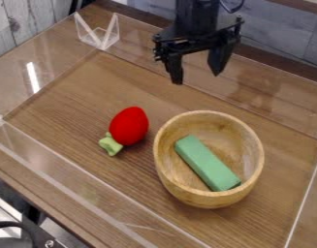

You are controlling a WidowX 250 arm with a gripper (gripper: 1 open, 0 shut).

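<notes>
A black gripper (pixel 187 60) hangs over the back middle of the wooden table (pixel 77 165), its fingers spread open with nothing visible between them. In the front right sits a wooden bowl (pixel 238 136) holding a green block (pixel 207 163). Left of the bowl lies a red oval object (pixel 130 124), with a small light green piece (pixel 111 144) at its lower left end.
A clear plastic object (pixel 101 29) stands at the back left. Dark cables or parts (pixel 12 232) show at the lower left corner. The middle and right back of the table are free.
</notes>
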